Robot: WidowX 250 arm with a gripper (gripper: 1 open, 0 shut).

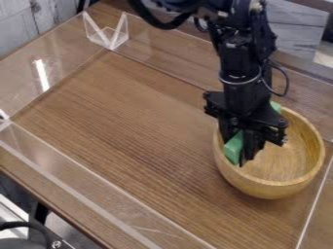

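Note:
My black gripper [252, 136] reaches down into a tan oval bowl [286, 173] at the right of the table, shut on a green object [235, 146] inside it. The object's far part is hidden behind the gripper, and a little green also shows at the bowl's back.
The wooden table [117, 117] is clear across the middle and left. A clear plastic holder [107, 29] stands at the back left. Black cables lie at the lower left corner.

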